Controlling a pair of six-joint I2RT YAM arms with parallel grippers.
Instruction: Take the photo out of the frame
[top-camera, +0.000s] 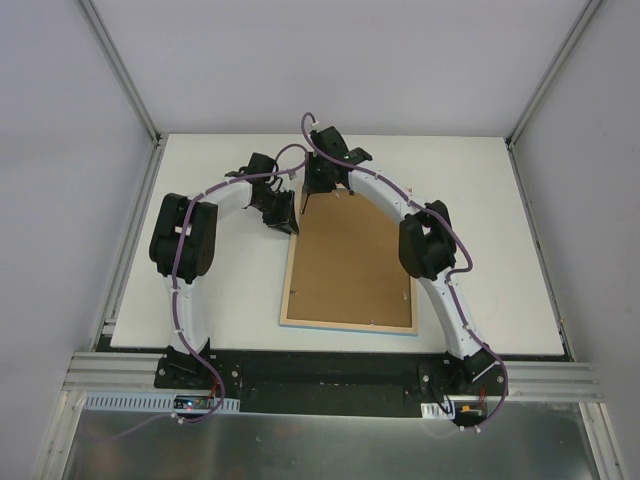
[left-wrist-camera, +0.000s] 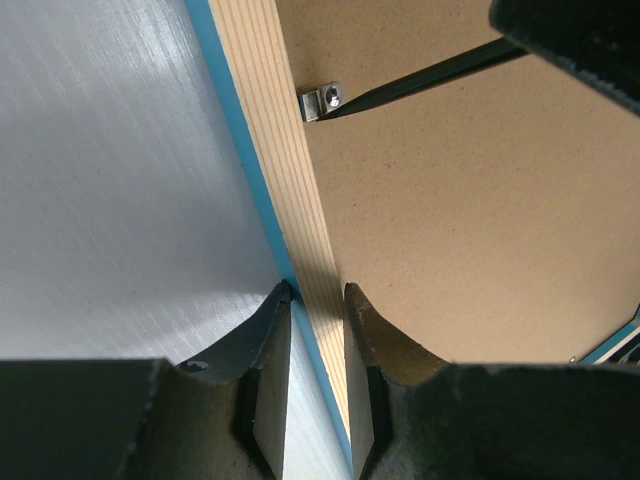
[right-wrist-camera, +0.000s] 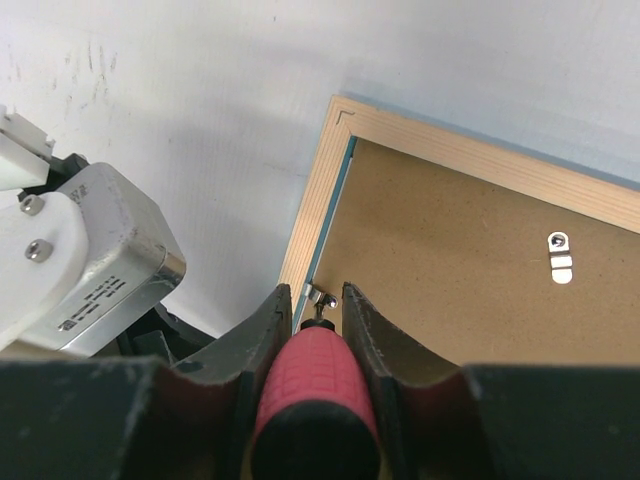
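The picture frame lies back side up, its pale wood rim (left-wrist-camera: 285, 160) around a brown backboard (top-camera: 350, 270). My left gripper is shut on the rim's left side, one finger on the outer blue-edged face and one on the inner. A screwdriver with a red and black handle (right-wrist-camera: 317, 375) is held in my right gripper, which is shut on it. The dark shaft (left-wrist-camera: 430, 83) slants down to a small metal clip (left-wrist-camera: 332, 96) at the rim's inner edge, its tip touching or very close to the clip. The photo is hidden.
Another metal clip (right-wrist-camera: 560, 257) sits on the backboard along the far side. Both arms come close together at the frame's upper left. Bare white table (top-camera: 480, 240) lies to the right, and more (top-camera: 240, 290) to the left.
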